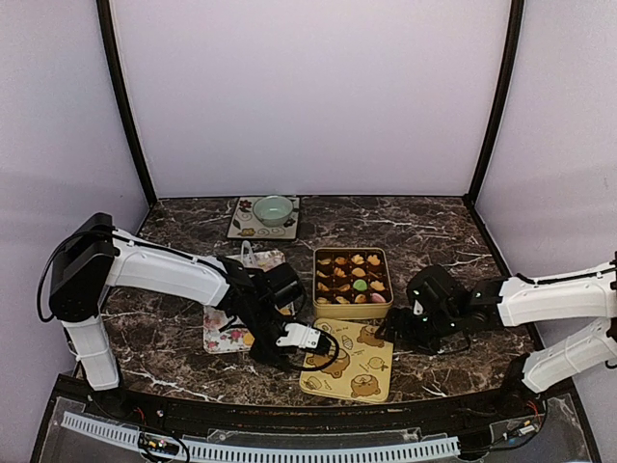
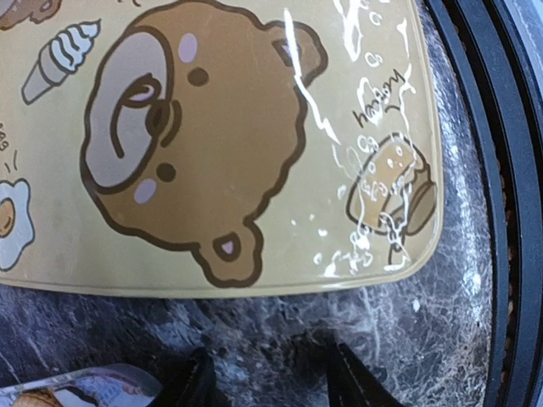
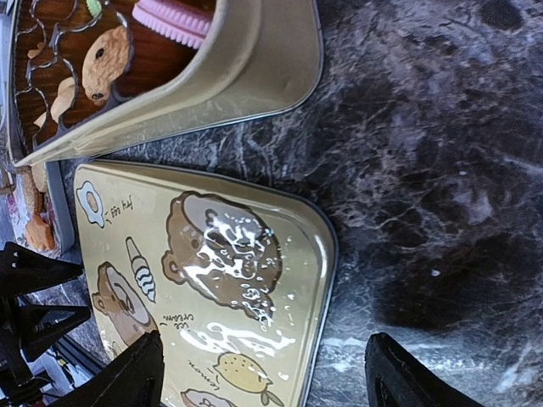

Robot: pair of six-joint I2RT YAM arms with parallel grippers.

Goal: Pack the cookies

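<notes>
The cream tin (image 1: 349, 311) holds several cookies (image 1: 360, 272) in a dark divided insert. Its bear-print lid (image 1: 328, 384) lies flat on the table just in front of it, printed side up. Beside the lid's left edge, my left gripper is partly open, with only table between its fingers. Seen from the right wrist, the lid (image 3: 212, 254) and the tin wall (image 3: 271, 72) are apart. My right gripper stands wide open near the lid's right edge, its fingers on either side of that edge in the picture. Nothing is gripped there.
A floral tray (image 1: 220, 338) with a few cookies lies left of the lid, partly under my left arm. At the back, a pale green bowl (image 1: 273, 210) sits on a patterned tray (image 1: 241, 230). Dark marble to the right of the tin is clear.
</notes>
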